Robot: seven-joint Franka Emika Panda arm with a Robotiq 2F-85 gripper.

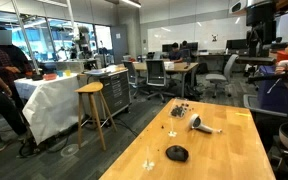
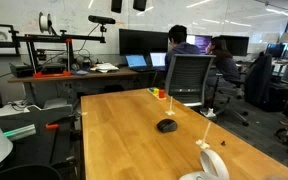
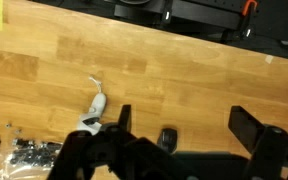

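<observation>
My gripper is open in the wrist view, its two black fingers wide apart and nothing held between them. It hangs high above the wooden table. A small dark rounded object, shaped like a computer mouse, lies on the wood below the gap; exterior view 1 shows the same dark object near the front. To the left in the wrist view rests a white object with a rounded, elongated head, partly covered by the gripper. Farther left is a clear bag of small dark pieces.
In exterior view 2, small red and yellow items stand at the table's far end, near an office chair. A wooden stool stands on the floor apart from the table. Much of the tabletop is bare.
</observation>
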